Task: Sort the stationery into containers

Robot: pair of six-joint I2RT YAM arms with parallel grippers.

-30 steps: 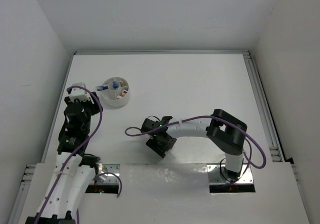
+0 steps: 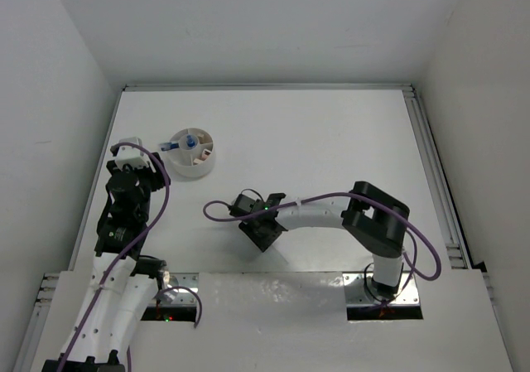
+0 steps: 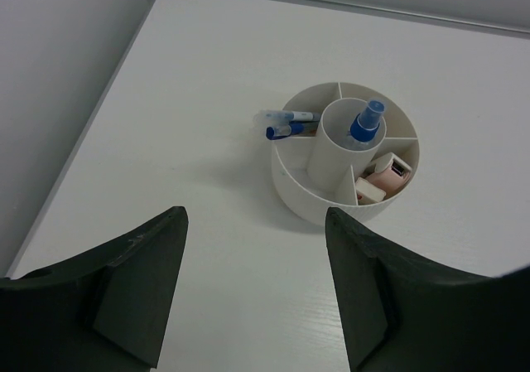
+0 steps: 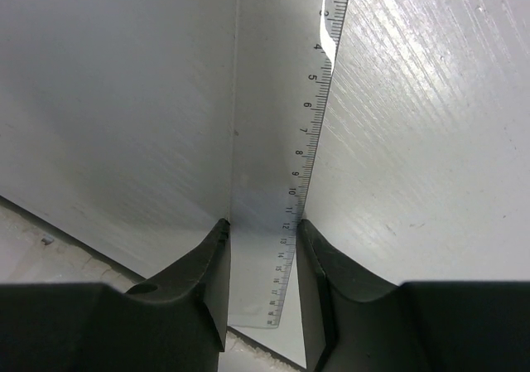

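A clear ruler [image 4: 273, 157] lies on the white table in the right wrist view, its scale along one edge. My right gripper is part open over it, one fingertip at each long edge; whether they touch it is hard to tell. In the top view the right arm mostly hides the ruler. The round white organizer [image 3: 302, 196] stands at the back left, with blue pens [image 3: 291, 129] in one compartment, a blue-capped item [image 3: 367, 123] in the central cup, and small blocks [image 3: 389, 176] in another section. My left gripper is open and empty, short of the organizer.
Table [image 2: 331, 140] space is clear across the middle and right. A raised rail [image 2: 265, 87] runs along the back edge, and walls enclose the sides. Near the ruler's end, the table's front edge [image 4: 74, 243] shows.
The right gripper moved slightly left over the ruler. The left arm and organizer stay still.
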